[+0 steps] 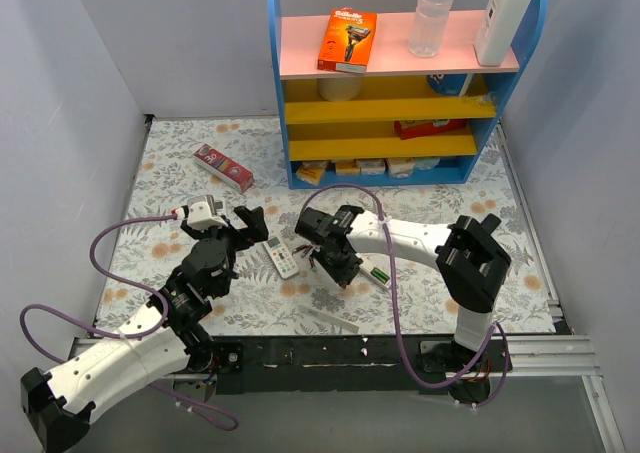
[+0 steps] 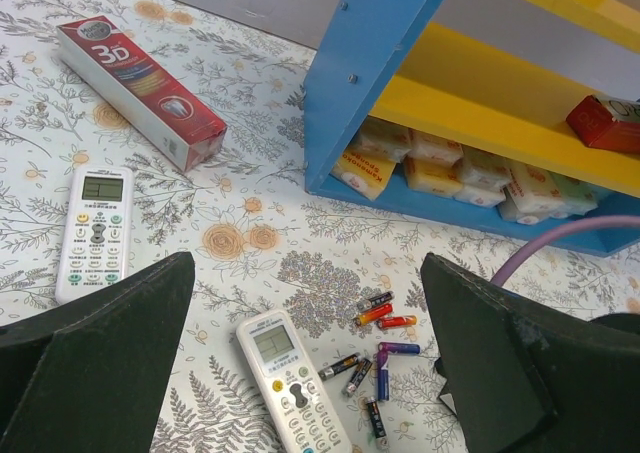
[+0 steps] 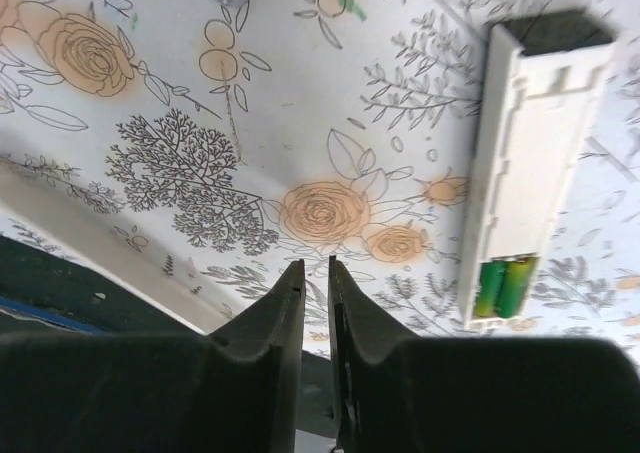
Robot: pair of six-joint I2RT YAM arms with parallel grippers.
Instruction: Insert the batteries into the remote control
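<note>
A face-down remote (image 3: 535,163) lies right of my right gripper, its back compartment uncovered. Two green batteries (image 3: 500,288) sit side by side in its lower end. My right gripper is shut, its fingertips close together, and nothing shows between them. Left of it a long white strip, seemingly the battery cover (image 1: 333,320), lies near the front table edge. Over the left of the table, my left gripper hangs open and empty. Below it a white remote (image 2: 292,383) lies screen up, with several loose batteries (image 2: 383,373) beside it.
Another white remote (image 2: 95,233) lies at the left. A red and white box (image 2: 140,88) sits behind it. The blue and yellow shelf (image 1: 380,138) stands at the back. The table's right side (image 1: 515,283) is clear.
</note>
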